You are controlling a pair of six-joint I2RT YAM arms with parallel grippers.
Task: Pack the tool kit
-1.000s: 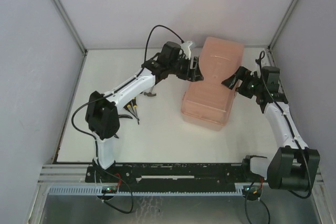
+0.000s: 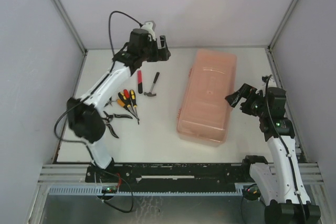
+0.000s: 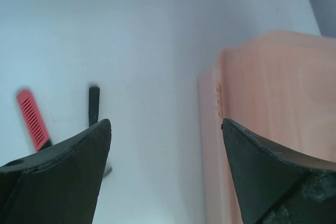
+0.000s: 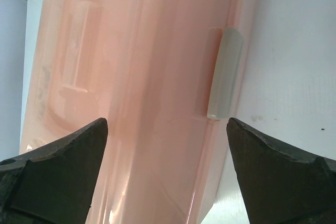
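Note:
A closed pinkish translucent tool case (image 2: pixel 209 93) lies flat right of the table's middle, its grey latch (image 4: pixel 227 72) visible in the right wrist view. Left of it lie a red-handled tool (image 2: pixel 139 81), a small hammer (image 2: pixel 154 84), several screwdrivers (image 2: pixel 129 100) and dark-handled pliers (image 2: pixel 110 124). My left gripper (image 2: pixel 164 50) hangs over the back of the table, left of the case, its fingers apart and empty. My right gripper (image 2: pixel 236 95) stands open at the case's right side, nothing gripped between its fingers.
The front middle of the white table (image 2: pixel 149 142) is bare. Grey walls (image 2: pixel 37 66) close in the table at the left, back and right. The left forearm passes over the left part of the table, partly covering the pliers.
The case has come down flat on the table from a raised pose. My left gripper has moved off it, leftward and back; my right gripper has drawn slightly away to the right.

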